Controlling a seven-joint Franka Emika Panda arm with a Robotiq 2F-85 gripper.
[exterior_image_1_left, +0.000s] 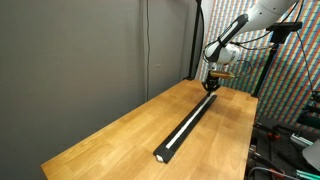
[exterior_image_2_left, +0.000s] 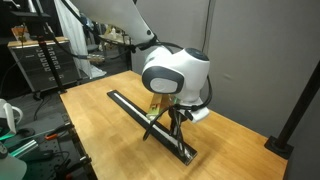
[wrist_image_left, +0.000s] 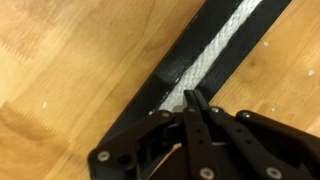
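A long black strip (exterior_image_1_left: 185, 128) with a pale band along its middle lies flat on the wooden table. In the wrist view the band (wrist_image_left: 215, 50) looks grey-white and woven, with black borders on both sides. My gripper is shut over the strip, its fingertips at or just above the pale band. Whether they touch it cannot be told. Nothing shows between the fingers. From the first exterior view, the gripper (exterior_image_1_left: 209, 91) stands at the strip's far end. The second exterior view has the white arm (exterior_image_2_left: 176, 75) reaching down to the strip's near end.
Bare wooden table (exterior_image_1_left: 110, 135) spreads on both sides of the strip. A grey wall panel (exterior_image_1_left: 90, 70) stands along one side. In the second exterior view, a small orange-brown item (exterior_image_2_left: 158, 103) shows beside the arm. Dark equipment (exterior_image_1_left: 290, 145) sits at the lower right.
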